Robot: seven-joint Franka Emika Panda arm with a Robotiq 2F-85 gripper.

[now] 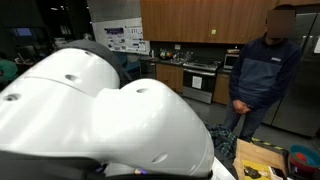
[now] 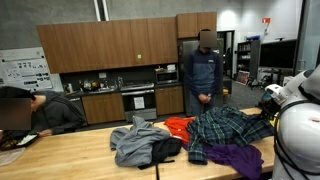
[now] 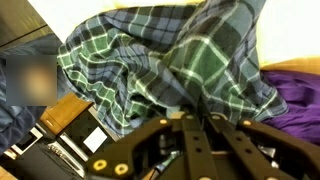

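A dark green and white plaid cloth (image 2: 222, 128) lies spread over the right side of the table, its right end raised toward the robot arm. In the wrist view the same plaid cloth (image 3: 150, 62) runs right up to my gripper, which is shut with a gathered fold of it between the fingers. Exterior view 1 shows only a bit of the plaid cloth (image 1: 222, 140), since the white arm covers most of the table; the gripper is hidden there.
A purple cloth (image 2: 236, 158) lies beside the plaid one. A grey cloth (image 2: 138, 143), a black cloth (image 2: 167, 149) and a red cloth (image 2: 179, 127) are farther left. A person (image 2: 203, 75) stands behind the table. The table's left part (image 2: 65, 150) is bare.
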